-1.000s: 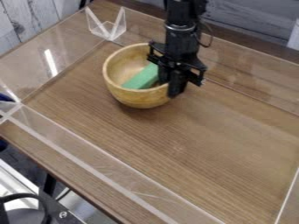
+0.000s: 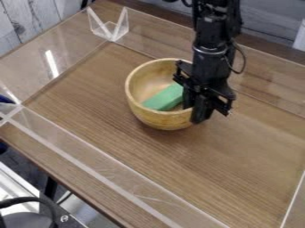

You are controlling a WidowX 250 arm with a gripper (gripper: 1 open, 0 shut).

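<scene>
A yellow bowl (image 2: 143,114) stands on the wooden table, with a green object (image 2: 165,97) inside it. The black gripper (image 2: 191,101) is at the bowl's right rim, shut on it, its fingertips partly hidden against the rim and the green object.
Clear plastic pieces form a small V shape (image 2: 109,25) at the back left. The wooden table (image 2: 143,178) is bare in front and to the right of the bowl. A black cable (image 2: 36,205) lies at the bottom left corner.
The gripper and the bowl with the green object have moved toward the front and somewhat to the right.
</scene>
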